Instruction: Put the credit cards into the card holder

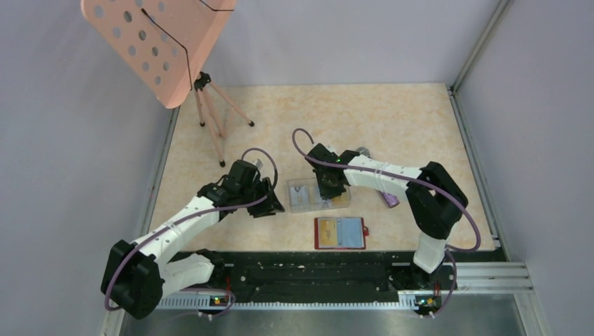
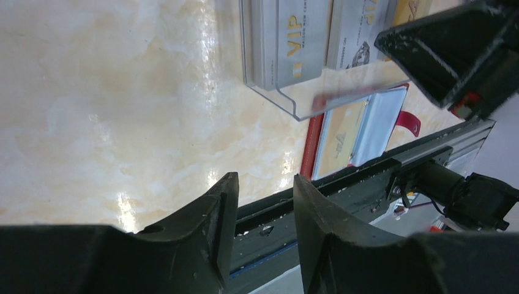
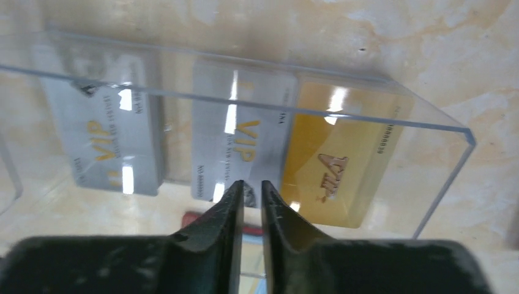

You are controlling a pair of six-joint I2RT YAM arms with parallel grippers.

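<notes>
A clear acrylic box [image 1: 298, 206] holds VIP cards: two silver stacks [image 3: 110, 141] [image 3: 238, 141] and a gold one [image 3: 330, 171]. My right gripper is over the box at the middle silver stack, its fingers part open with a narrow gap, holding nothing visible. Below the box in the top view lies the card holder [image 1: 340, 233], red-edged and open, with a gold card on one side and a light blue panel on the other. My left gripper is open and empty over bare table, left of the box.
A purple object [image 1: 389, 199] and a small grey item [image 1: 363, 150] lie partly behind the right arm. A pink board on a tripod [image 1: 210, 119] stands at the back left. The table's left part is mostly clear.
</notes>
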